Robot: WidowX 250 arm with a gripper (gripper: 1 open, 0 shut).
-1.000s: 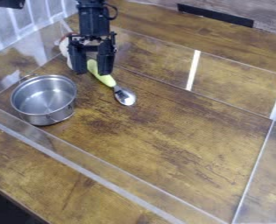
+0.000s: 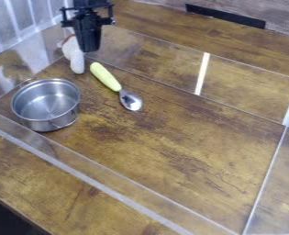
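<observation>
My black gripper [image 2: 90,40] hangs at the top left, shut, with nothing visible between its fingers. Just below it is a white object [image 2: 73,57], partly hidden behind it. A spoon with a pale yellow handle [image 2: 105,76] and a silver bowl end [image 2: 130,101] lies on the wooden table. A round steel bowl [image 2: 46,105] sits at the left, apart from the spoon.
The wooden table [image 2: 195,147] is bare across the middle and right. Clear panels or strips border the work area on the left, front and right. A dark slot shows at the top right.
The gripper has moved up and back, away from the spoon, uncovering its yellow handle and more of the white object. The bowl and spoon look unmoved.
</observation>
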